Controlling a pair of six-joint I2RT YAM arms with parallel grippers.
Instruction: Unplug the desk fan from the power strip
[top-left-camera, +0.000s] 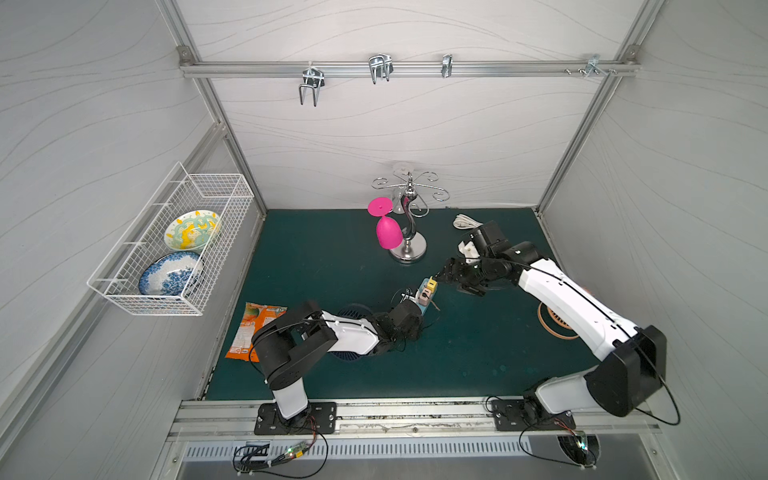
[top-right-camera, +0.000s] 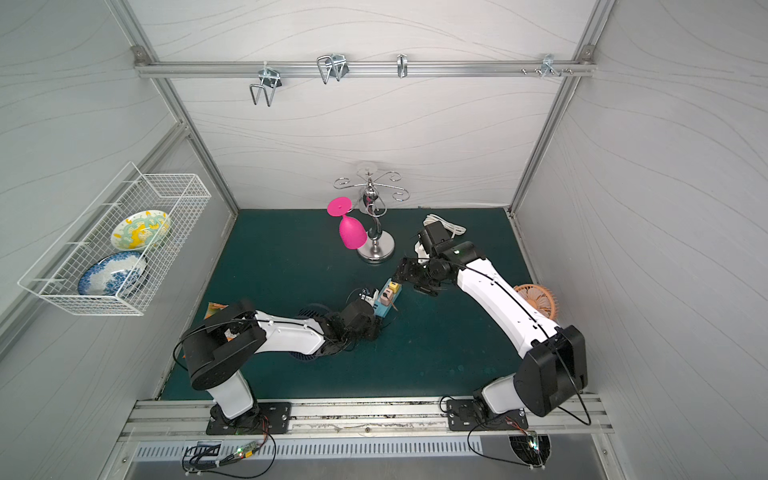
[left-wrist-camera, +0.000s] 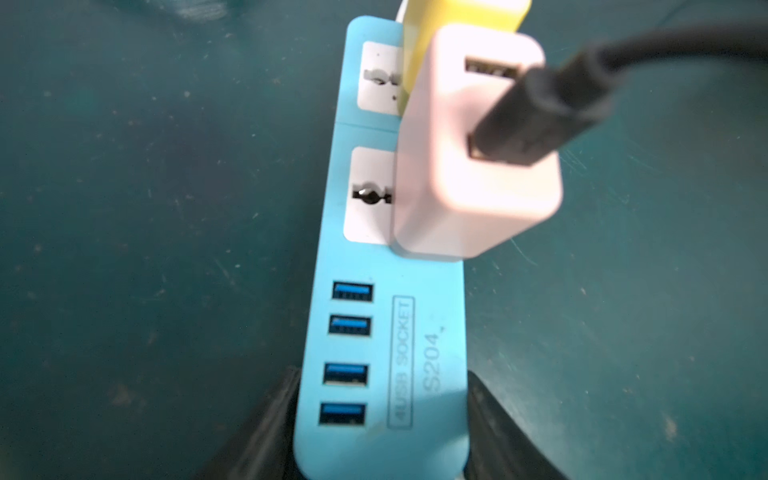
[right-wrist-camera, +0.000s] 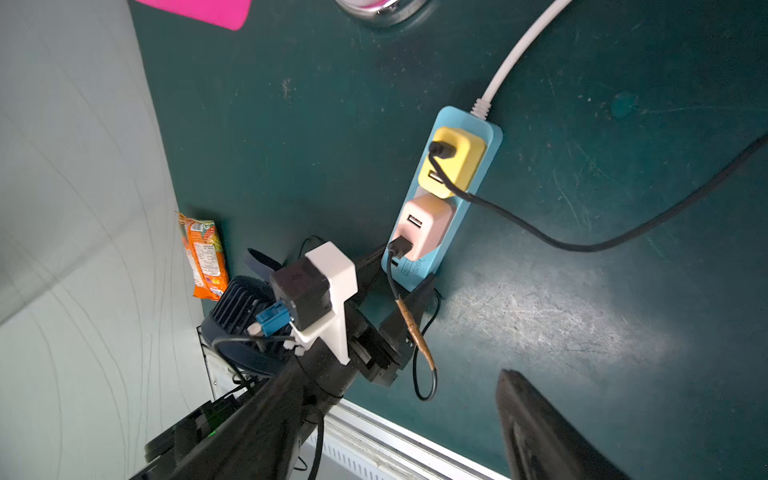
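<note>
The light-blue power strip (left-wrist-camera: 384, 336) holds a yellow adapter (right-wrist-camera: 453, 162) and a pink adapter (right-wrist-camera: 426, 226), each with a black cable plugged in. My left gripper straddles the USB end of the strip, one finger along each side; whether the fingers press on it is hard to tell. Beyond the strip's yellow end, my right gripper (top-left-camera: 442, 276) hangs above the table, its fingers (right-wrist-camera: 524, 408) spread with nothing between. A dark blue fan (right-wrist-camera: 237, 312) lies partly beneath the left arm. A round orange-brown fan-like thing (top-right-camera: 536, 301) stands at the right.
A chrome stand (top-left-camera: 409, 248) with a pink goblet (top-left-camera: 389, 233) rises behind the strip. Coiled white cable (top-left-camera: 466, 222) lies at the back right. An orange packet (top-left-camera: 248, 328) is at the left. The table's front right is largely clear.
</note>
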